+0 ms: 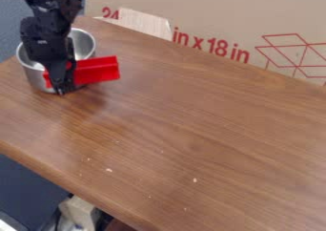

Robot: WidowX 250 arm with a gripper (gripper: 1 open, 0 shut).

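Note:
My black gripper (pixel 59 74) is at the upper left, in front of a silver metal pot (pixel 32 61), with its fingers over a red box-shaped object (pixel 99 70). The red object lies across the pot's front side; whether it is inside, on the rim or held clear of it I cannot tell. The fingers overlap the red object, and their exact opening is unclear.
A wooden table (pixel 204 149) fills most of the view, largely clear in the middle and right. A cardboard box (pixel 242 25) stands along the back. The table's left edge drops to a dark blue area.

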